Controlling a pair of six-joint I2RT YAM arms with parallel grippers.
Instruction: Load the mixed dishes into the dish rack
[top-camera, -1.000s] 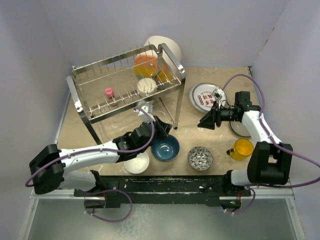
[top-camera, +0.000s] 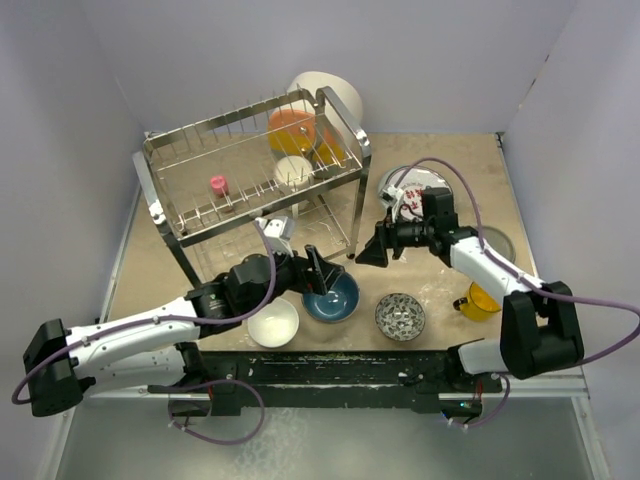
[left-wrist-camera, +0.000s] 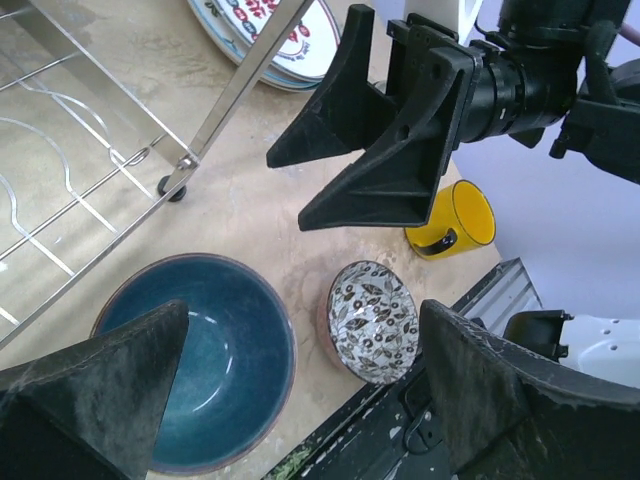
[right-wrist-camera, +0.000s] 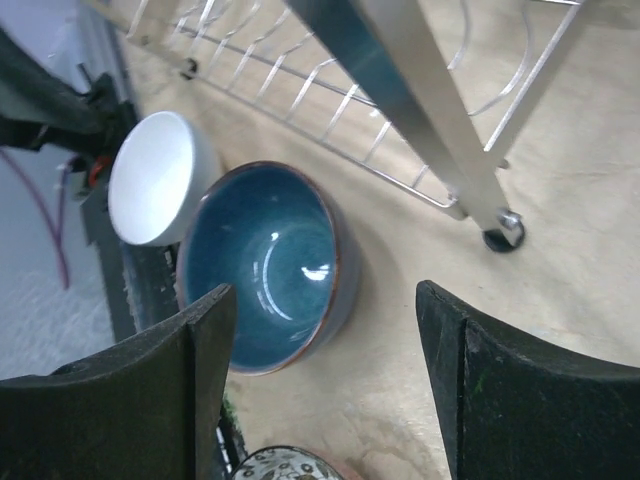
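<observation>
A metal two-tier dish rack (top-camera: 205, 124) stands at the back left; orange and white dishes and a pink cup (top-camera: 219, 185) are on its upper tier. In front of it lie a blue bowl (top-camera: 332, 298), a white bowl (top-camera: 273, 324) and a patterned bowl (top-camera: 400, 317). At right are a yellow mug (top-camera: 482, 300) and, farther back, plates with red lettering (top-camera: 413, 186). My left gripper (top-camera: 322, 270) is open above the blue bowl, empty. Open and empty too, my right gripper (top-camera: 375, 253) hovers right of the rack's front leg, pointing toward the blue bowl.
The rack's front right leg (right-wrist-camera: 440, 130) stands close behind the blue bowl, between both arms' reach. Another plate (top-camera: 497, 244) is partly hidden by the right arm. Bare table shows between the bowls and the lettered plates.
My right gripper has moved left, toward the rack leg and the blue bowl. The left gripper has shifted slightly forward over the blue bowl. The dishes have stayed put.
</observation>
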